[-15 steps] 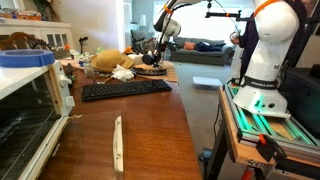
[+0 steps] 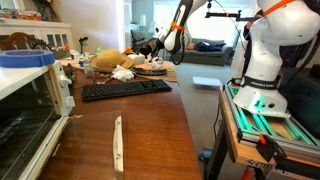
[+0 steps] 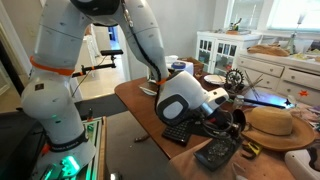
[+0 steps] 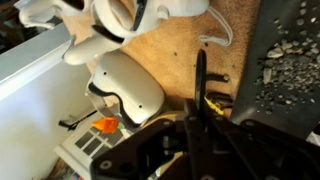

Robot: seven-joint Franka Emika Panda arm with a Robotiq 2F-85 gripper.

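My gripper is low over the far end of the table, pointing down. A slim dark piece (image 4: 201,72) sticks out from between its fingers, which are shut on it; I cannot tell what it is. Close by lies a black tray (image 3: 215,153), and the wrist view shows grey bits like gravel (image 4: 285,72) on its dark surface. In the first exterior view the gripper (image 2: 147,48) is small and partly lost among the clutter behind the keyboard (image 2: 125,89).
Rounded white devices (image 4: 127,83) and a small yellow-and-black item (image 4: 217,101) lie near the gripper. A tan hat (image 3: 270,122) is at the table's back. The brown tabletop (image 2: 155,130) in front of the keyboard is mostly bare, apart from a pale strip (image 2: 118,145).
In the first exterior view the arm has swung left and toward the camera, with the gripper now over the clutter behind the keyboard. The table objects look unmoved.
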